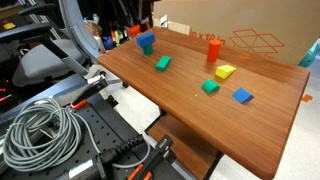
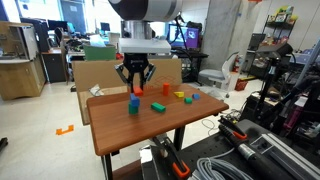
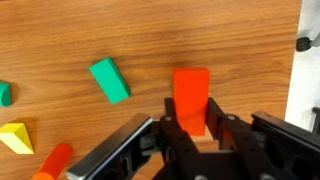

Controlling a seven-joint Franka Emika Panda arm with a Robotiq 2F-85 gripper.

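My gripper is shut on an orange-red block [image 3: 191,92], seen end-on in the wrist view. In exterior view 2 the gripper [image 2: 137,82] hangs low over the table, and the block shows close above a blue block [image 2: 134,100]. That blue block rests on a green block [image 2: 133,107]. From exterior view 1, the held block [image 1: 135,31] appears just left of and behind the blue block's [image 1: 146,40] upper edge; I cannot tell whether they touch. The wrist view does not show the stack.
A green block [image 1: 163,62] lies close to the stack. Farther along the table are a red-orange cylinder [image 1: 213,50], a yellow block [image 1: 225,72], another green block [image 1: 210,87] and a blue block [image 1: 242,95]. Bare tabletop [image 1: 190,105] stretches along the near side.
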